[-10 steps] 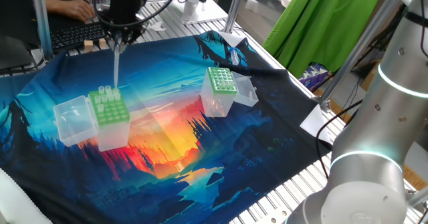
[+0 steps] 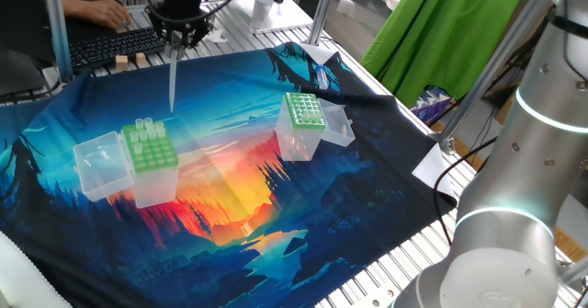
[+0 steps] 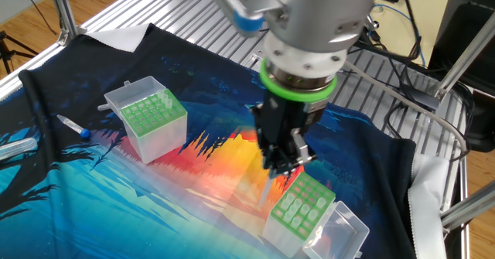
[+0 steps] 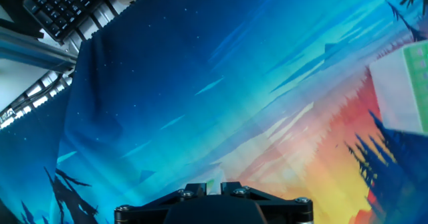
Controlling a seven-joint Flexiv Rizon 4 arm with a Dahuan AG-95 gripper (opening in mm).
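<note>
My gripper is shut on a long, clear pipette tip, which hangs point down above the cloth. In exterior view 2 the same tip shows below the dark fingers, beside the nearer tip box. That tip box has a green rack top with several tips standing in its back rows. A second tip box, with a green grid top, stands apart from it, off to the right in exterior view 1. In the wrist view the fingertips nearly meet at the bottom edge, with something pale between them.
Open clear lids hang at both boxes' sides. A blue-capped pen or tube lies on the printed cloth. A keyboard and a person's hand are at the back. Bare cloth lies between the boxes.
My gripper has risen and shifted to the right in exterior view 1, carrying the tip up and away from the left box's rack. Both boxes have stayed where they were.
</note>
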